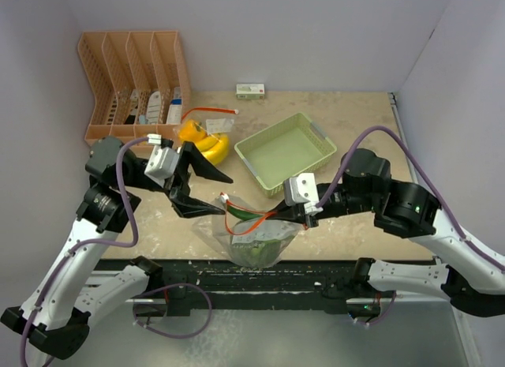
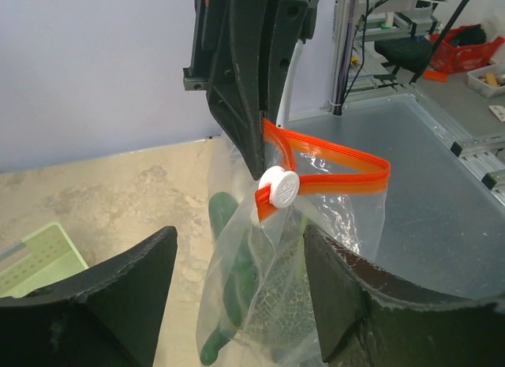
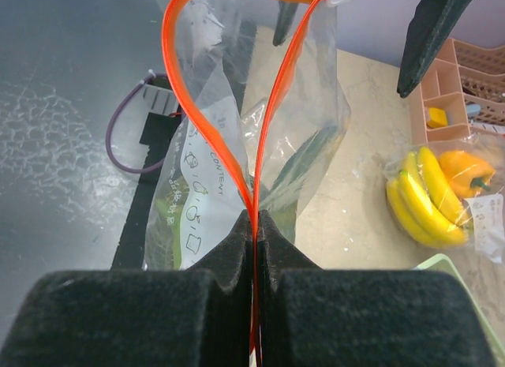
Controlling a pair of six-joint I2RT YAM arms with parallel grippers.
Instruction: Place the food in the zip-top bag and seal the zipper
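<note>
A clear zip bag (image 1: 256, 249) with an orange zipper (image 2: 343, 181) hangs at the table's front edge, its mouth gaping. Green food (image 2: 237, 292) is inside it. My right gripper is shut on the zipper edge at one end of the mouth. The white slider (image 2: 284, 187) sits at the other end of the zipper. My left gripper (image 1: 228, 195) is open, its fingers parted close to the slider end and nothing held between them.
Behind the left gripper, a second bag (image 1: 207, 138) holds bananas and an orange pepper. An empty green basket (image 1: 316, 171) stands right of it. A divided peach rack (image 1: 95, 91) and a small box (image 1: 250, 91) are at the back.
</note>
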